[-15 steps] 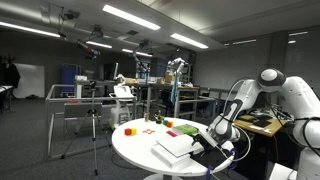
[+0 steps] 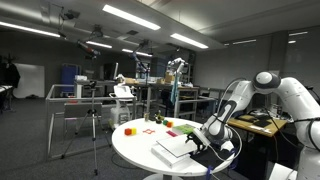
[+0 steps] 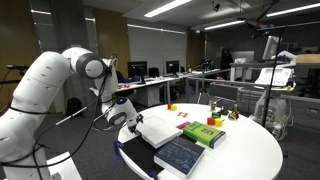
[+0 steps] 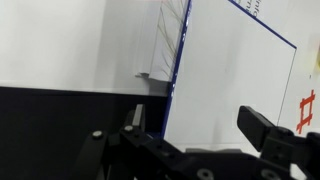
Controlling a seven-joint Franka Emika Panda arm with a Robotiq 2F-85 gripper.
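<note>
A white box [image 3: 160, 132] lies on the near side of the round white table, by the arm. Beside it is a grey speckled panel [image 3: 180, 154]; whether the two are joined, I cannot tell. In the wrist view a white panel with blue edges [image 4: 215, 75] shows between and beyond the fingers of the gripper, which stand wide apart. My gripper [image 3: 131, 122] is low at the white box's arm-side edge. Contact between fingers and panel is not clear.
A green box [image 3: 203, 134] lies beyond the white box. Red and yellow blocks [image 2: 130, 131] stand farther across the table [image 3: 250, 145]. A red grid-shaped piece [image 4: 306, 111] shows at the wrist view's right. Much of the far tabletop is clear.
The arm has shifted slightly to the left in exterior view 1. The white box's outline there looks a little different, perhaps more tilted.
</note>
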